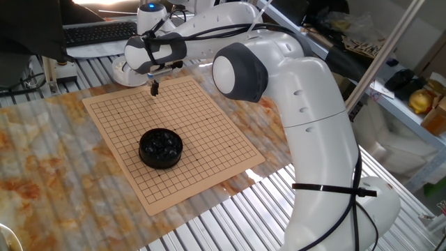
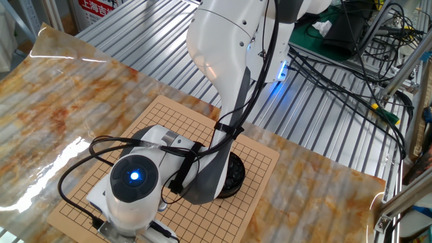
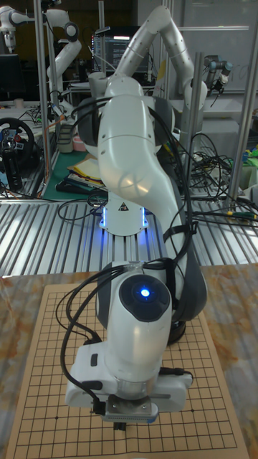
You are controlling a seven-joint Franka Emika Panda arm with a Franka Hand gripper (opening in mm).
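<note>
A tan board with a black grid lies flat on the marbled table cover. On it stands a round black bowl filled with dark pieces; in the second exterior view the arm partly covers this bowl. My gripper points down above the far part of the board, well away from the bowl. Its fingers are small and dark here, and whether they are apart or together cannot be made out. In the third exterior view the gripper is mostly hidden beneath the wrist.
A white round container sits past the board's far corner, close to the wrist. Behind it is a keyboard. The marbled cover is bare left of the board. Loose cables hang along the arm.
</note>
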